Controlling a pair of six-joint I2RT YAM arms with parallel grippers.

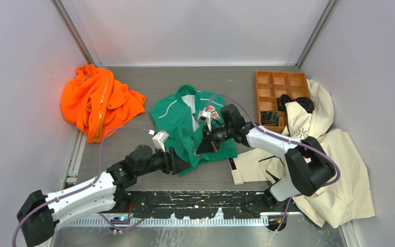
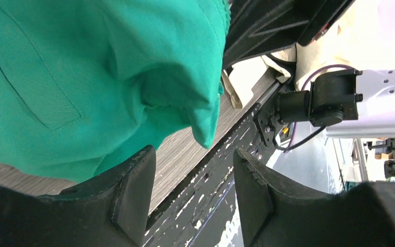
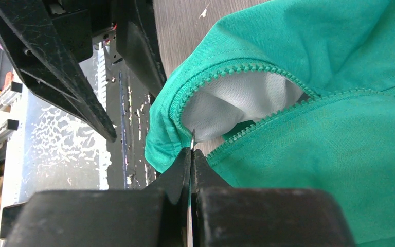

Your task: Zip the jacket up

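Observation:
A green jacket (image 1: 169, 118) lies open in the middle of the table. In the right wrist view my right gripper is shut on a small metal piece at the lower end of the zipper's curved tooth row (image 3: 236, 70); the other tooth row runs beside it, with white lining between. My left gripper stands open at the jacket's lower left edge, with a fold of green fabric just beyond its fingers in the left wrist view and nothing held.
An orange garment (image 1: 100, 103) is heaped at the left. A wooden compartment box (image 1: 272, 80) with dark cords and cream fabric (image 1: 347, 175) fill the right. Bare table shows behind the jacket.

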